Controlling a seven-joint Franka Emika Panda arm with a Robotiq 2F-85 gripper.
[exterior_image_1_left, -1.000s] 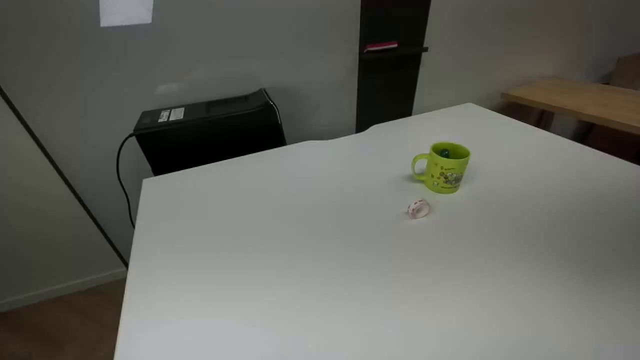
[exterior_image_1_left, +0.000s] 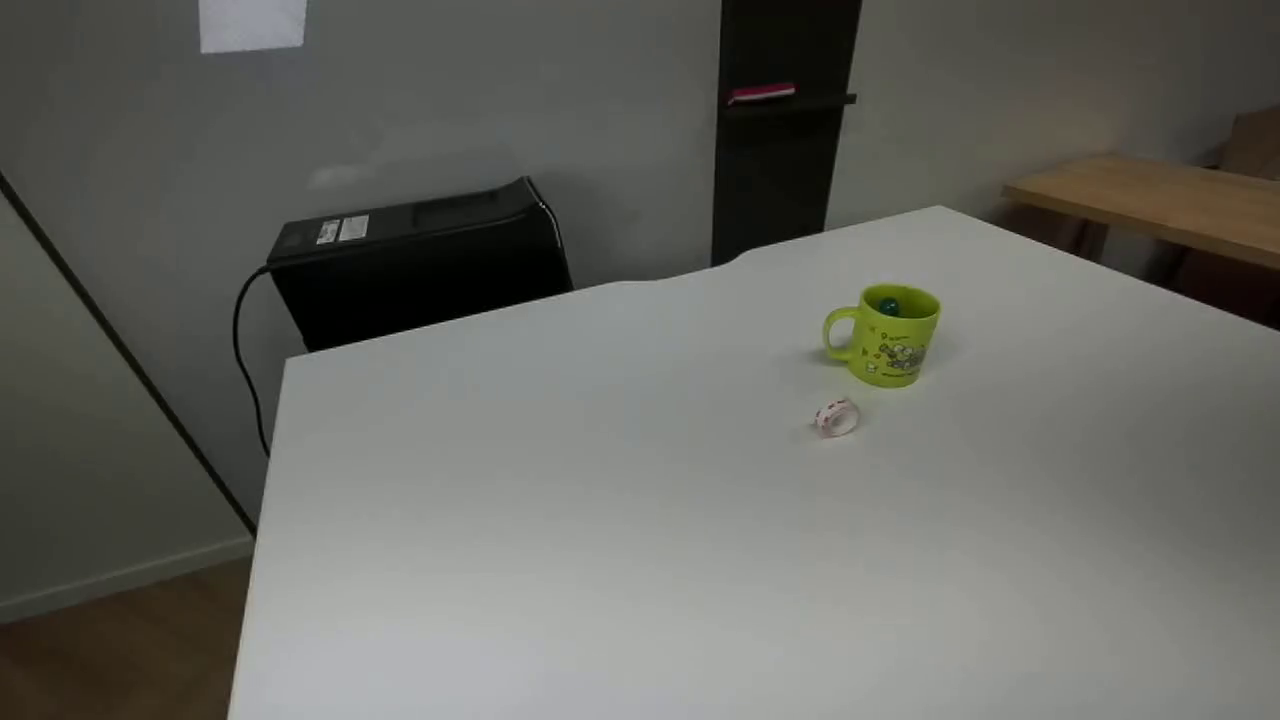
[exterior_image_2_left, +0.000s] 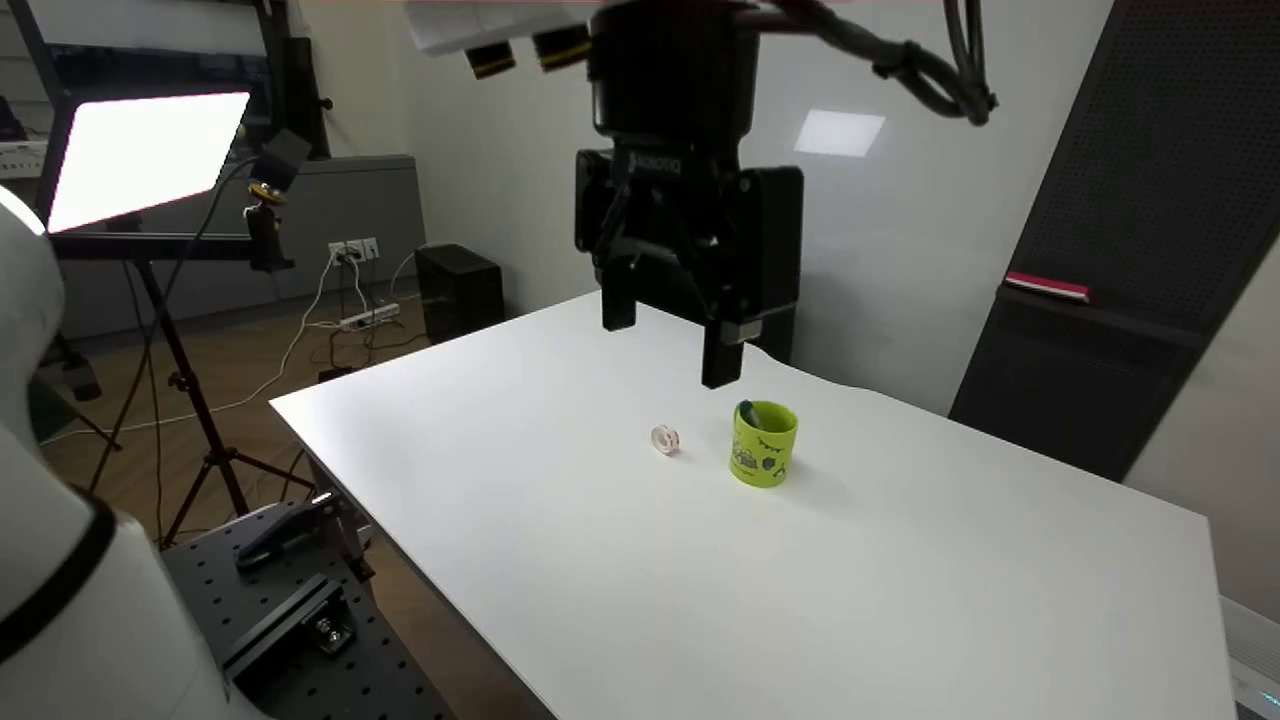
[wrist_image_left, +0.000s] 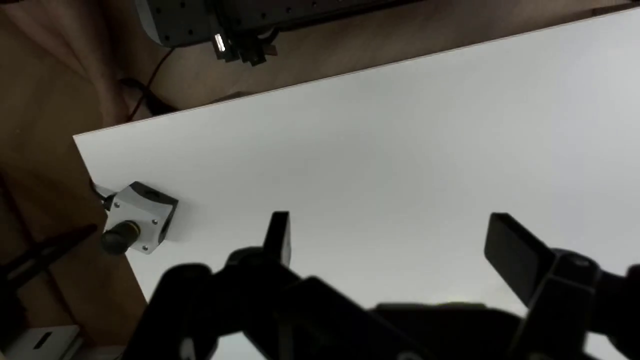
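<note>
A lime-green mug (exterior_image_1_left: 883, 348) stands upright on the white table, its handle to the left in exterior view 1. Inside it sits a dark green object (exterior_image_1_left: 889, 306), of which only the upper part shows. Beside the mug, and apart from it, is a small roll of white tape with red marks (exterior_image_1_left: 837, 418). My gripper (exterior_image_2_left: 669, 348) hangs high over the table in exterior view 2, open, with nothing between its fingers. In the wrist view the gripper has its fingers wide apart above bare tabletop, and a sliver of the mug (wrist_image_left: 462, 304) peeks out at the bottom.
Most of the white table (exterior_image_1_left: 540, 504) is clear. A grey box with a dark knob (wrist_image_left: 143, 216) sits at a table corner in the wrist view. Off the table are a black case (exterior_image_1_left: 420, 252) and a lamp on a stand (exterior_image_2_left: 150, 156).
</note>
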